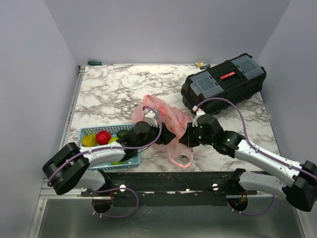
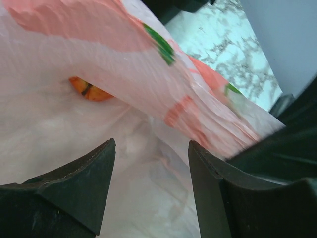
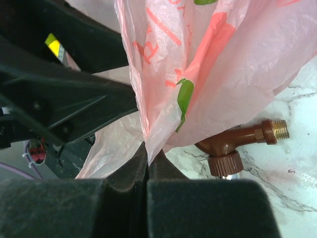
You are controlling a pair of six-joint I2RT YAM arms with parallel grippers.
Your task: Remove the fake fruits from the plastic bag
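Note:
The pink plastic bag lies crumpled at the middle of the table between both grippers. My left gripper is pushed into it; in the left wrist view its fingertips stand apart in the pale plastic, and whether anything is between them I cannot tell. An orange fake fruit shows inside the bag. My right gripper is shut on a twisted edge of the bag.
A blue basket of fake fruits stands at left, a black toolbox at back right. A brown pipe fitting lies beside the bag. A green-handled screwdriver lies at the back left.

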